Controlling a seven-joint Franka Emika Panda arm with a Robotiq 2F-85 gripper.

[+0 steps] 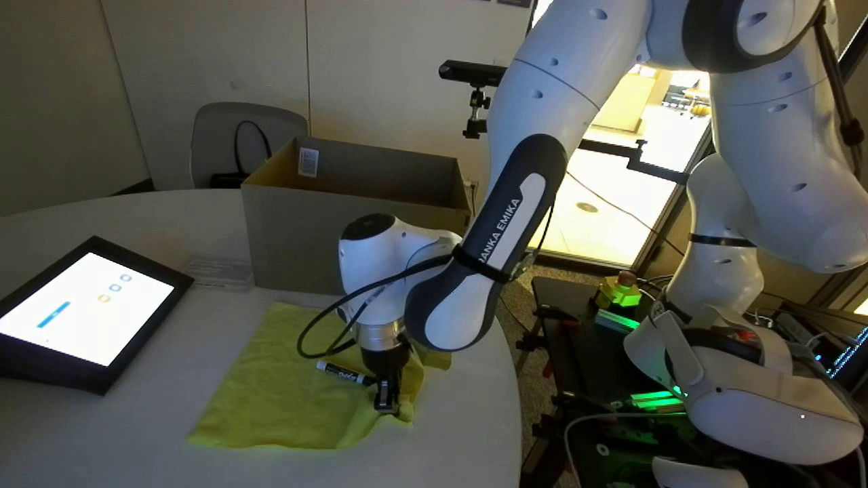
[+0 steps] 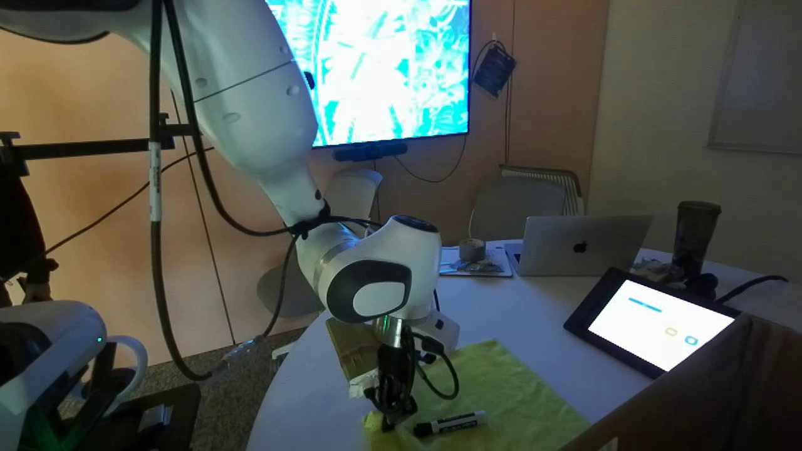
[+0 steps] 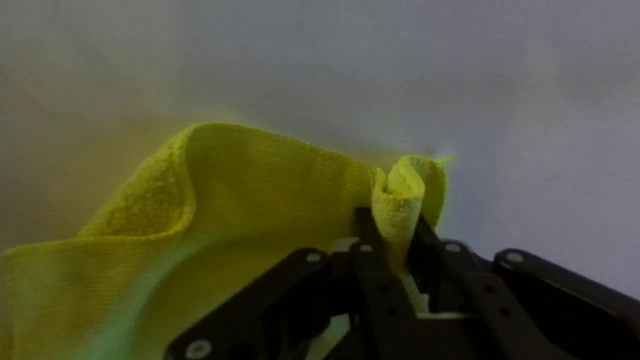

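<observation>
A yellow cloth (image 1: 277, 390) lies on the white table, its near right corner drawn up and folded inward. My gripper is shut on that corner, and in the wrist view a pinched fold of cloth stands up between the fingers. In exterior view 1 the gripper (image 1: 388, 400) is low over the cloth's right edge. A black-and-white marker (image 1: 345, 373) rests on the cloth just left of the gripper; exterior view 2 also shows the marker (image 2: 451, 423) on the cloth, beside the fingers.
An open cardboard box (image 1: 297, 236) stands behind the cloth. To the left is a tablet (image 1: 89, 309) with a lit screen. A laptop (image 2: 583, 245) and a dark tumbler (image 2: 695, 233) are farther off. Bare table lies in front of the cloth.
</observation>
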